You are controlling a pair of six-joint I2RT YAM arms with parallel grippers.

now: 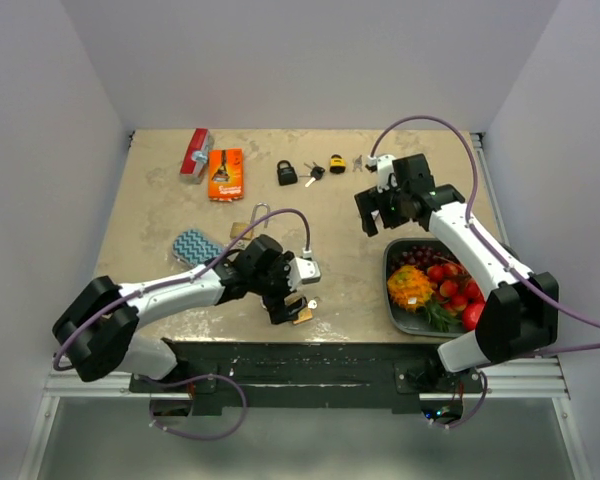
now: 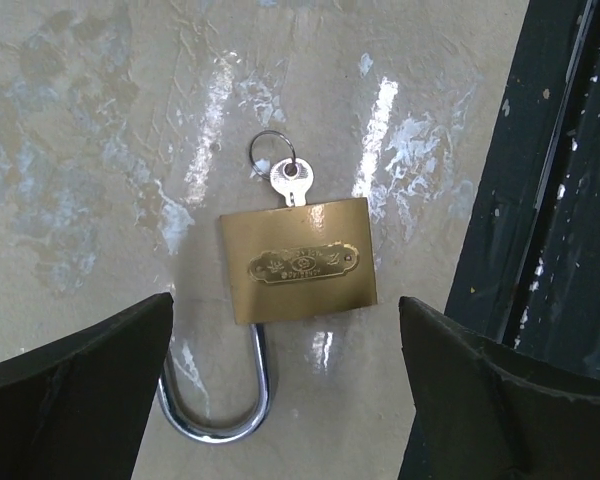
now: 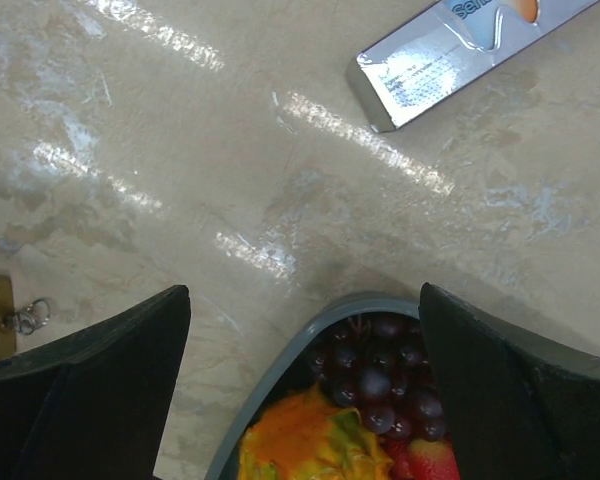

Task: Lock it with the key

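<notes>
In the left wrist view a brass padlock (image 2: 302, 293) lies flat near the table's front edge, its shackle (image 2: 261, 380) open, with a key (image 2: 291, 181) on a ring in it. My open left gripper hangs over this lock, nothing between its fingers; in the top view it covers much of it. My open right gripper hovers between a silver box (image 3: 420, 90) and a fruit tray (image 3: 280, 365), holding nothing.
Along the back lie a black padlock (image 1: 286, 174), keys (image 1: 315, 175), a yellow lock (image 1: 337, 164) and an orange packet (image 1: 225, 175). A patterned pouch (image 1: 195, 248) is at left; the middle is fairly clear.
</notes>
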